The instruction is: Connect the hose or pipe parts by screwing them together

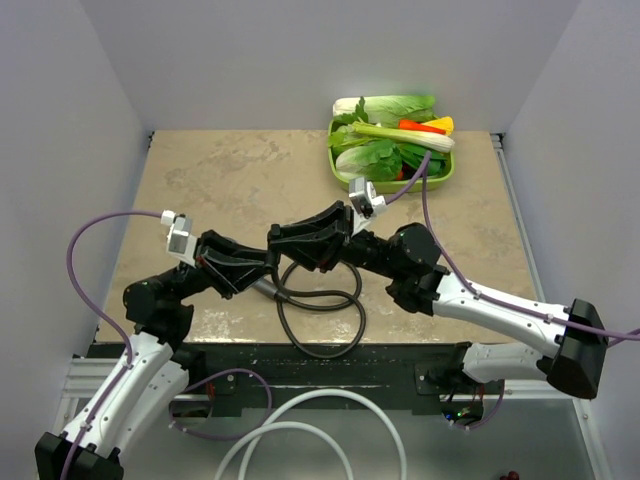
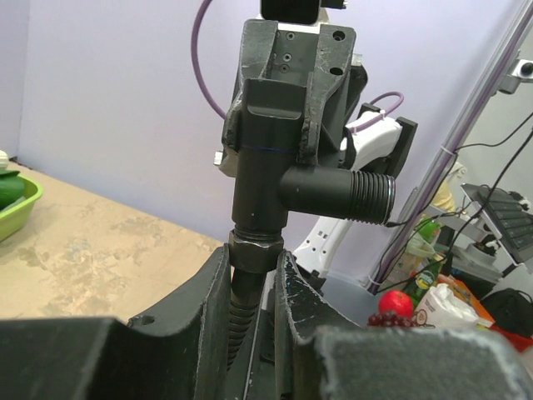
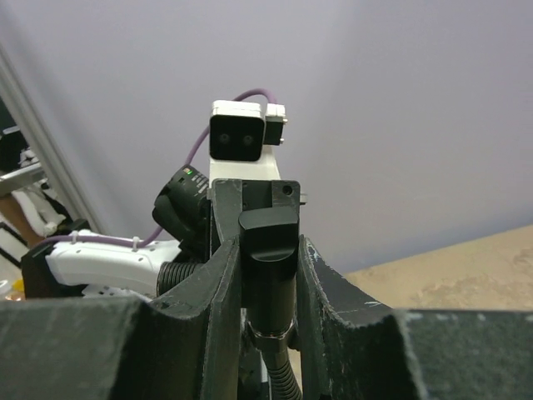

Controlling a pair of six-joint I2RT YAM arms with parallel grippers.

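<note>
My two grippers meet above the middle of the worktop. In the left wrist view, my left gripper holds a hex nut at the hose's end, just below a black T-shaped fitting with a threaded side outlet. My right gripper grips that fitting's upper body from the opposite side. The dark hose lies coiled on the worktop beneath both grippers, its ribbed section running down from the nut.
A green basket of vegetables stands at the back right. The back left of the worktop is clear. Pale tubes loop below the front edge, and walls enclose the sides and back.
</note>
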